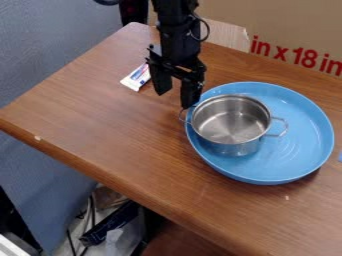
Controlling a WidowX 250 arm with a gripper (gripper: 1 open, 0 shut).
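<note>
The black gripper (175,91) hangs from the arm at the top middle, with its fingertips low beside the left handle of a small steel pot (233,125). Whether the fingers touch the handle is hard to tell, as is how far apart they stand. The pot sits upright and empty on a round blue plate (301,151) on the wooden table (120,140).
A white packet (134,77) lies behind the gripper to the left. A cardboard box (287,30) stands at the back. The table's left and near part is clear, with its edge dropping to the floor at lower left.
</note>
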